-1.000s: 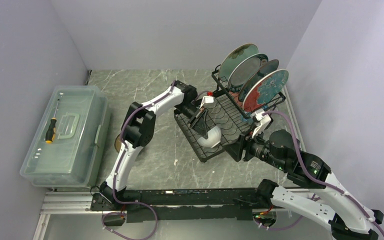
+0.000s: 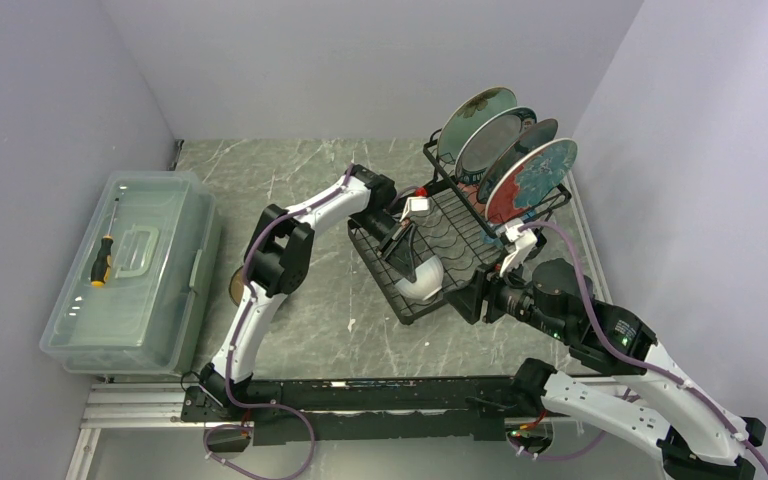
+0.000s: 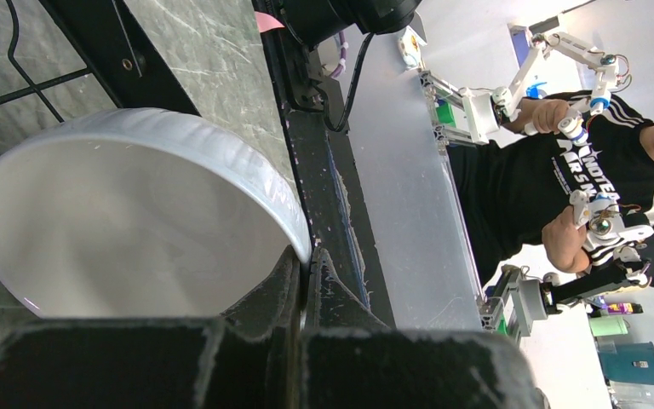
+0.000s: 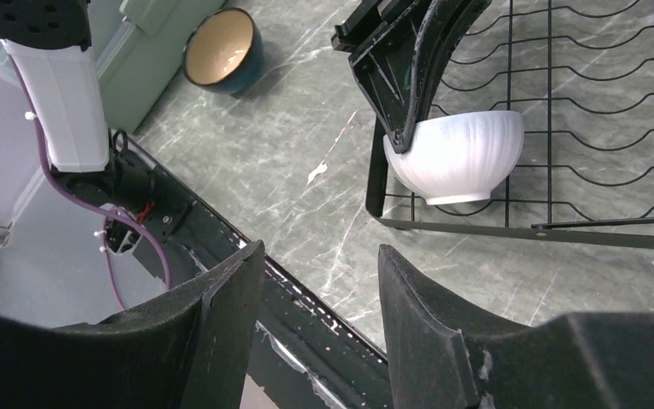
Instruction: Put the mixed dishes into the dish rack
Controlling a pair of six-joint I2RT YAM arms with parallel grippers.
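Note:
My left gripper is shut on the rim of a white bowl, which sits tilted in the front corner of the dish rack; the left wrist view shows the rim running into the fingertips. My right gripper stands partly open with nothing between its fingers, to the right of the bowl and apart from it. Four plates stand on edge in the rack's upper tier. A dark blue bowl with a tan inside lies on the counter, mostly hidden behind the left arm from above.
A clear lidded plastic box with a screwdriver on it fills the left side. The grey counter has free room in front of and behind the left arm. Walls stand close at back and right.
My left gripper and the white bowl have shifted very slightly toward the front. The right arm has hardly moved.

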